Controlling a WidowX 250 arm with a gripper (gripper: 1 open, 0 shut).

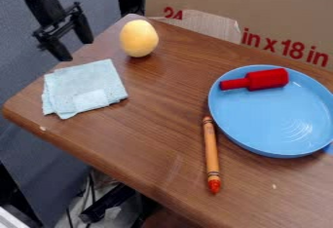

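The black gripper (68,39) hangs at the upper left, off the table's edge, with its fingers apart and nothing seen between them. Below it a folded pale blue cloth (84,91) lies on the wooden table. A yellow egg-shaped object (139,38) stands near the back edge. A blue plate (271,127) on the right holds a red object with a short handle (264,79). An orange crayon (211,156) lies left of the plate.
A cardboard box (247,13) stands behind the table (150,154). The table's middle and front are bare. Metal parts and cables show below the left edge.
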